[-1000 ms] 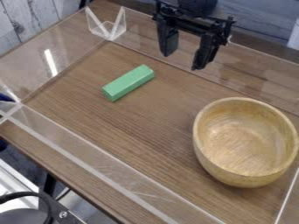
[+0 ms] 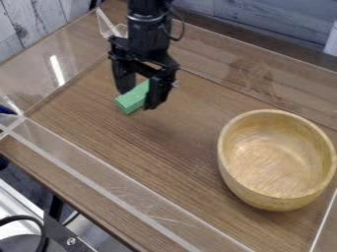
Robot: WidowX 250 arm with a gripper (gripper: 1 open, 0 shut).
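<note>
My gripper [image 2: 140, 87] is low at the upper middle of the camera view, open, with its fingers over and around a green block [image 2: 130, 98] on the wooden table. Part of the block is hidden behind the gripper. Whether the fingers touch it I cannot tell.
A large round wooden bowl [image 2: 275, 159] sits at the right. A clear plastic object [image 2: 110, 30] stands at the back left, partly behind the arm. Black cables lie at the lower left edge. The middle and front of the table [image 2: 145, 177] are clear.
My gripper has moved left and toward the camera from the back right, and it now covers part of the green block.
</note>
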